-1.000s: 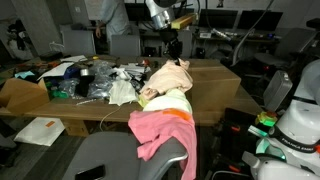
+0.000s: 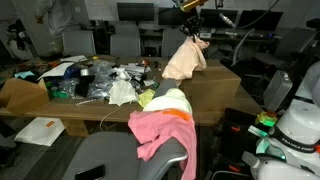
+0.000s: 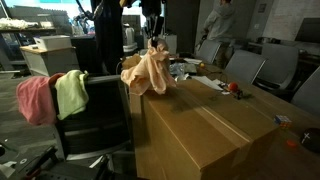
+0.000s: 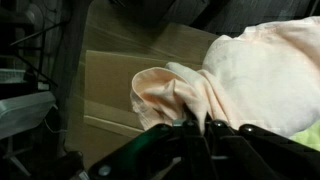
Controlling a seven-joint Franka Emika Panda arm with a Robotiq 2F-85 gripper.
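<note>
A peach cloth (image 2: pixel 184 62) hangs in folds from my gripper (image 2: pixel 192 33), which is shut on it, over the table by the cardboard box. In the other exterior view the peach cloth (image 3: pixel 149 72) hangs at the box's far end, below the gripper (image 3: pixel 154 42). From the wrist, the cloth (image 4: pixel 265 75) bunches up between the fingers and spreads to the right; the fingertips are partly hidden by its folds. A pink cloth (image 2: pixel 165 130) and a pale yellow-green cloth (image 2: pixel 170 100) drape over the grey chair's backrest.
A large cardboard box (image 3: pixel 205 125) stands on the table beside the held cloth. Plastic bags and clutter (image 2: pixel 95 82) cover the table's left part. The grey chair (image 2: pixel 105 155) fills the front.
The gripper has risen, lifting the peach cloth. The cloth went from a low, spread heap near the chair to a narrower hanging shape, shifting slightly right toward the box.
</note>
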